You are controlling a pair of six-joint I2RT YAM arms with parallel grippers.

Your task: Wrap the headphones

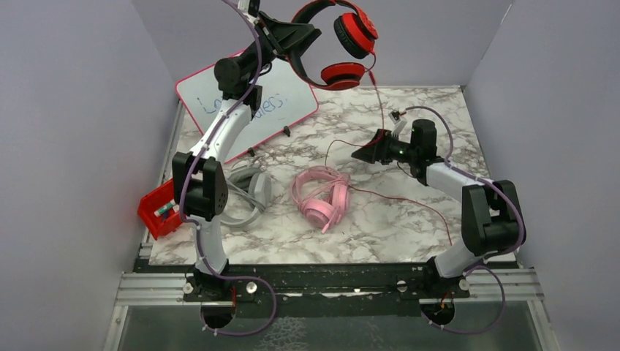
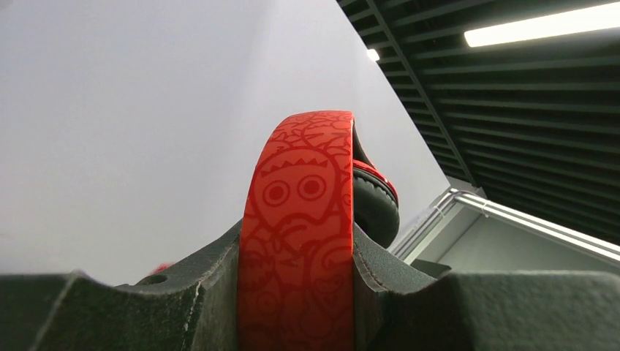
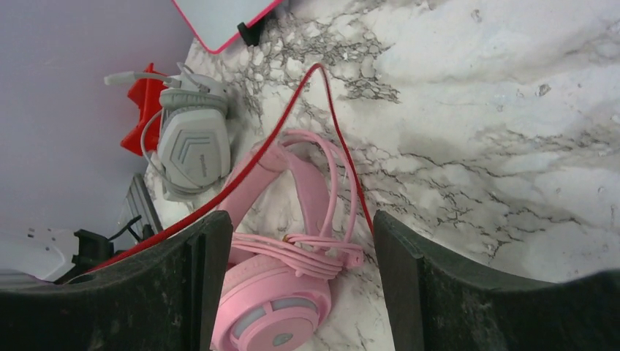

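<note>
Red-and-black headphones (image 1: 354,33) hang high at the back, with my left gripper (image 1: 295,42) shut on the headband (image 2: 296,227). Their red cable (image 1: 402,198) drops from the cups and runs across the table. My right gripper (image 1: 365,154) is low over the table, below the headphones, its fingers open; in the right wrist view the cable (image 3: 278,124) passes across and beside them.
Wrapped pink headphones (image 1: 329,212) lie centre, wrapped grey headphones (image 1: 259,191) left. A red bin (image 1: 151,201) is at the left edge, a whiteboard (image 1: 197,95) at back left. The right front table is clear.
</note>
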